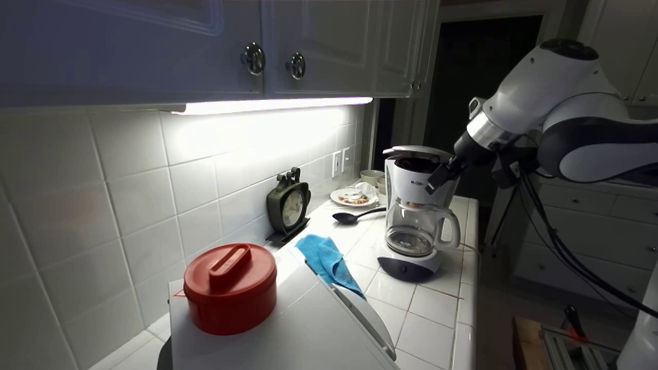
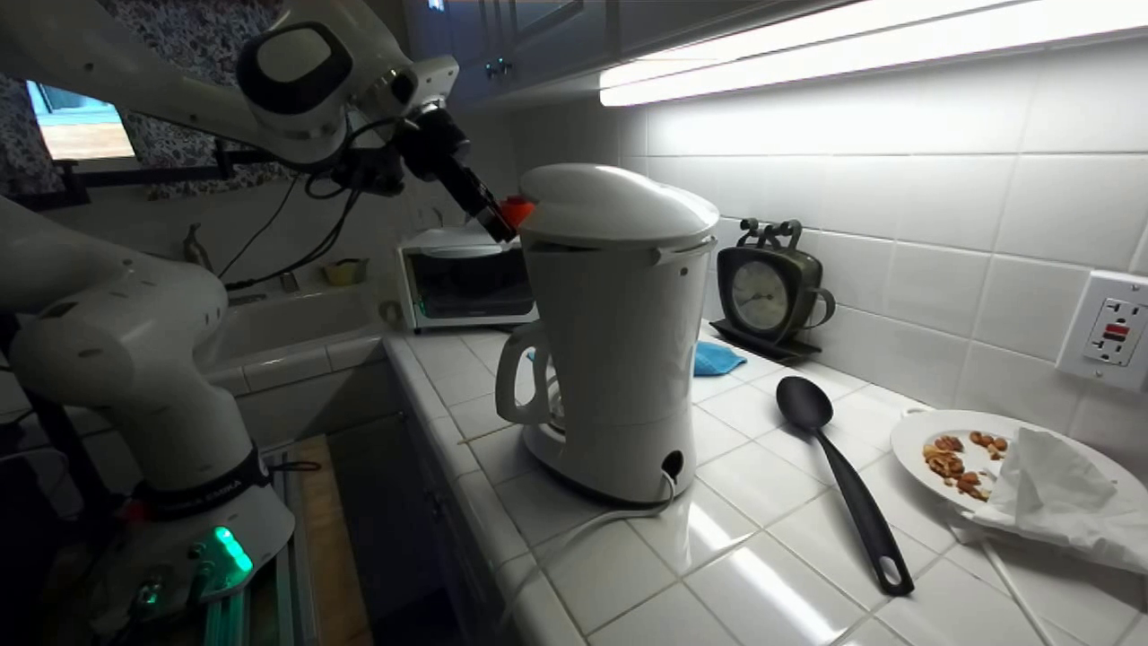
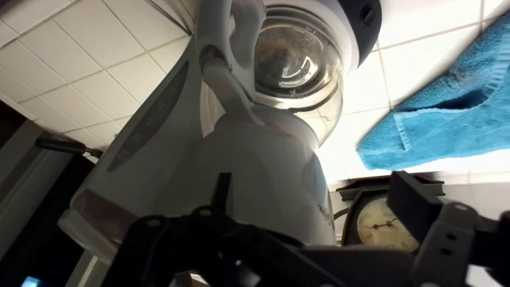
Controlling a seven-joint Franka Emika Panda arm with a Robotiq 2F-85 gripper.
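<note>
A white coffee maker stands on the tiled counter, its lid tilted up so the dark inside shows from the front. Its glass carafe sits on the base, handle toward the counter's front edge; no liquid can be made out inside. My gripper is close to the upper front of the machine, at about the height of the rim. In the wrist view the gripper's fingers are spread wide, with the white housing behind the gap. Contact with the housing cannot be judged.
A blue towel, a dark scale-like clock and a black spoon lie or stand nearby. Farther along is a plate of nuts. A red lidded pot rests on the white toaster oven. Cabinets hang above.
</note>
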